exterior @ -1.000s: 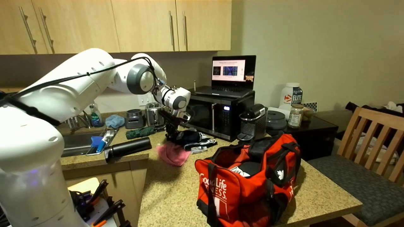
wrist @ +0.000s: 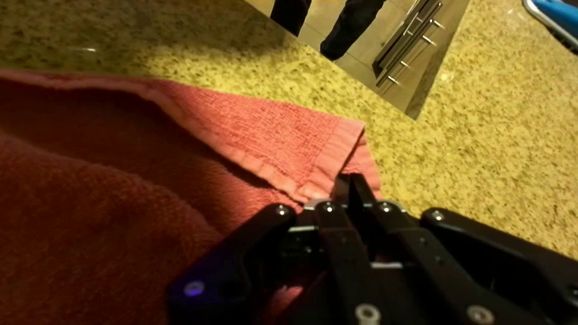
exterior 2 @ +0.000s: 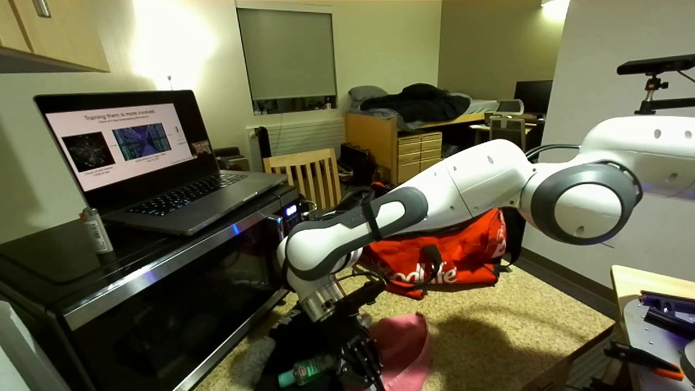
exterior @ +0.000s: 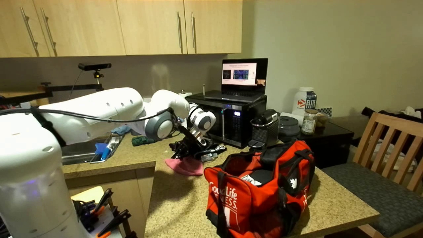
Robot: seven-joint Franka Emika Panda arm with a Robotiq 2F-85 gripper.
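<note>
A pink towel lies crumpled on the counter near its inner corner. My gripper is low over it, pointing down. In the wrist view the fingers are together at a folded corner of the towel; whether any cloth is pinched between them cannot be made out. From the second exterior view the dark gripper is beside the towel, partly covering it. An open red gym bag stands on the counter, with dark and white items inside.
Dark clothing and a small green-labelled bottle lie beside the gripper. Close behind are the microwave, with a laptop on top, and a coffee machine. Bare counter lies left of the bag.
My arm has come down and forward, bringing the gripper to the towel. The long black object by the sink is no longer seen there; a camera on a stand now shows behind the arm.
</note>
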